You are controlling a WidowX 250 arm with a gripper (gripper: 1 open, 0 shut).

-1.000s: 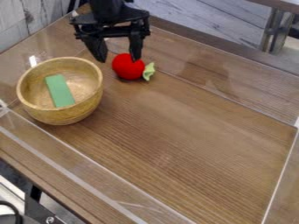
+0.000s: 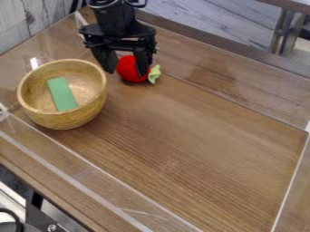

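My black gripper [image 2: 125, 60] hangs at the top centre, open, its fingers on either side of a red round object [image 2: 134, 72] with a green leafy tip. Whether the fingers touch it cannot be told. A wooden bowl [image 2: 87, 111] at the left holds a green block [image 2: 61, 95].
The wide wooden table [image 2: 200, 154] is clear to the right and in front. A pale wall [image 2: 230, 20] runs along the back, and a dark cable lies at the lower left corner.
The gripper has shifted slightly and turned above the red object. The bowl and the red object look about where they were.
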